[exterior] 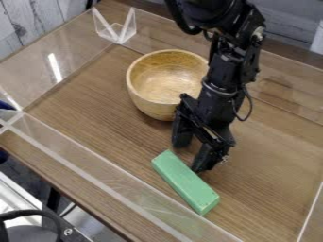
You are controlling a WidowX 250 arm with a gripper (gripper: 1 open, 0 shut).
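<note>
My black arm reaches down from the top centre to the middle of the wooden table, its gripper [197,138] low over the surface, just right of a pale wooden bowl [161,74]. A green block [184,181] lies on the table below and slightly left of the gripper. The fingers are dark and stand apart, so they are open, and they hold nothing.
A clear bracket [113,23] stands at the back left. The wooden table [76,104] is mostly bare to the left and right. Clear edging runs along its left and front, with a black cable at the bottom left.
</note>
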